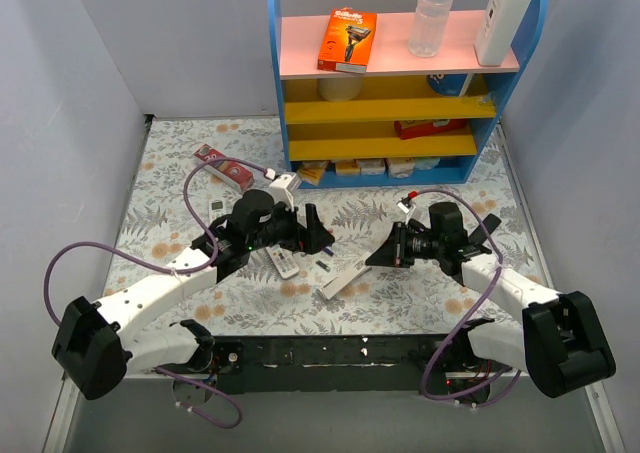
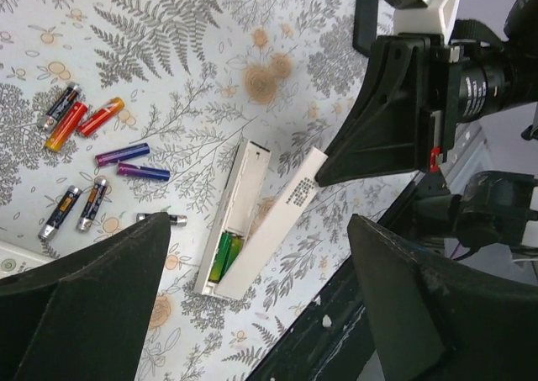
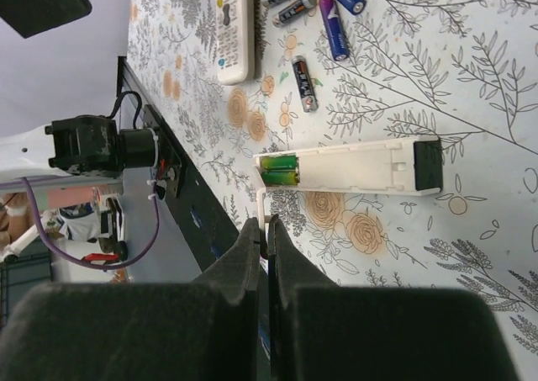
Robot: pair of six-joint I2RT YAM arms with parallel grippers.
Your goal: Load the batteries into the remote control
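Observation:
On the table lies a white remote (image 2: pixel 245 183) with its battery compartment open. Two green batteries (image 3: pixel 279 171) sit side by side at one end of it. My right gripper is shut on a thin white cover (image 2: pixel 276 221), gripping it by its far end. In the left wrist view the cover slants beside the compartment and its lower end overlaps the remote's edge; whether they touch I cannot tell. From the top, the cover (image 1: pixel 345 277) hides most of the remote. My left gripper (image 1: pixel 318 235) hovers to the left, open and empty.
Several loose batteries lie left of the remote, among them a red one (image 2: pixel 65 127), a purple one (image 2: pixel 122 155) and a black one (image 2: pixel 162 219). Another white remote (image 1: pixel 283 262) rests under my left arm. The shelf (image 1: pixel 390 143) stands behind.

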